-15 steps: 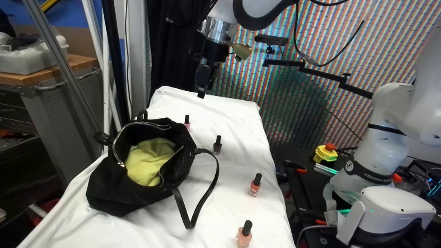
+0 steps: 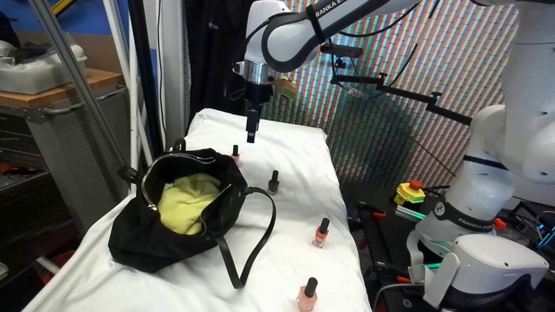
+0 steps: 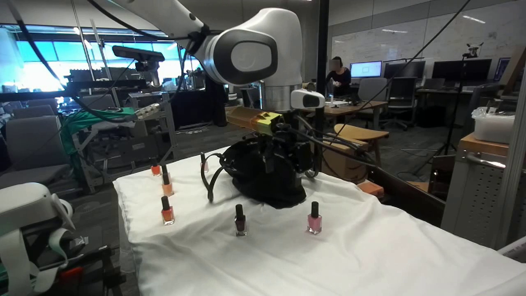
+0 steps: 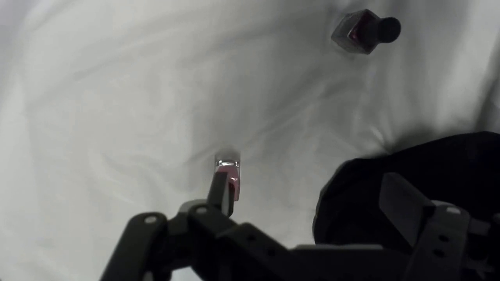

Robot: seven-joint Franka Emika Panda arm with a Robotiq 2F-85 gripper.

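Note:
Above the far part of the white-covered table, my gripper (image 2: 251, 138) points down, open and empty. In the wrist view a pink polish bottle (image 4: 234, 174) lies in line with the left finger (image 4: 218, 191), which partly hides it; the bottle stands upright on the cloth in exterior view 2. A dark polish bottle (image 4: 350, 35) shows at the upper right there. Nearer in exterior view 1 are a red-orange bottle (image 2: 320, 237) and a peach bottle (image 2: 307, 300). The open black handbag (image 2: 140, 247) holds yellow cloth (image 2: 182, 205).
The bag's strap (image 2: 253, 255) loops across the white sheet (image 2: 291, 249). Further bottles, one with red polish (image 3: 155, 170), stand on the far side in exterior view 2. Free sheet lies around the pink bottle, with the bag close by. Table edges drop off at the sides.
My arm has come down, bringing the gripper lower and turning it more upright over the table. The bag and the bottles have stayed put.

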